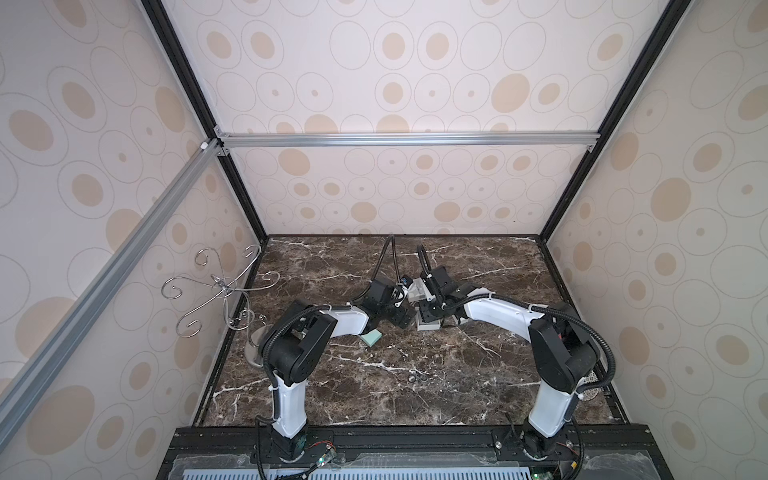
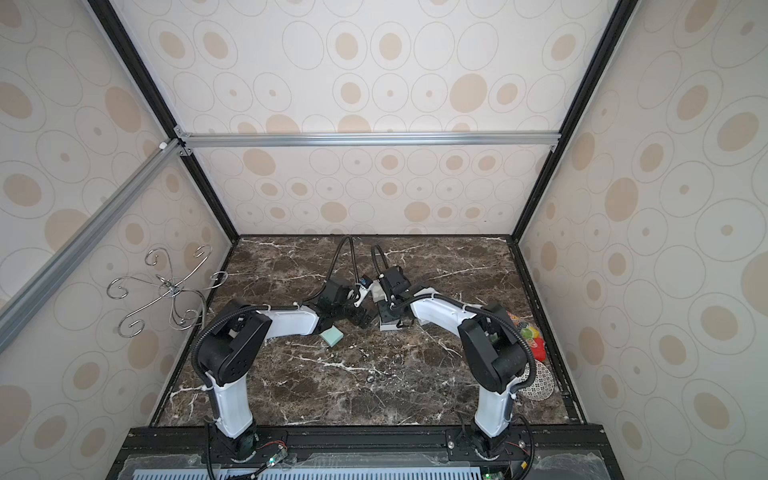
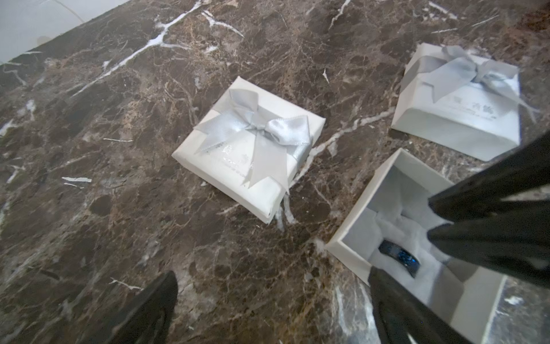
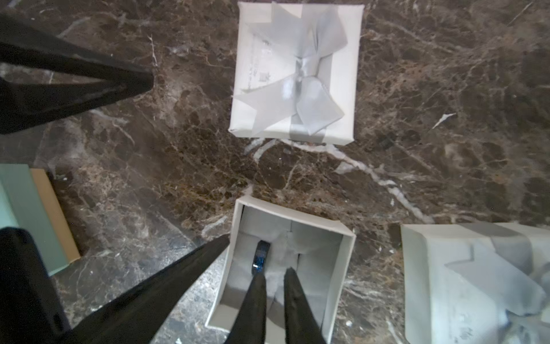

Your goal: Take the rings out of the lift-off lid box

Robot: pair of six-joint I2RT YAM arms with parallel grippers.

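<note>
An open white box (image 3: 352, 240) holds a dark ring with blue flecks (image 3: 399, 256) on its pale padded bottom. One white bow-topped lid (image 3: 229, 166) lies beyond it in the left wrist view, another (image 3: 458, 114) at the upper right. My left gripper is open beside the box, its fingers spread. My right gripper is over the box, its fingertips close together near the ring; a narrow gap shows, with nothing visible in it. The ring lies apparently loose in the box.
A mint-green box (image 1: 369, 337) lies left of the white boxes, near the left arm. Colourful items and a lace mat (image 2: 537, 384) are at the table's right edge. The front and back of the marble table are largely clear.
</note>
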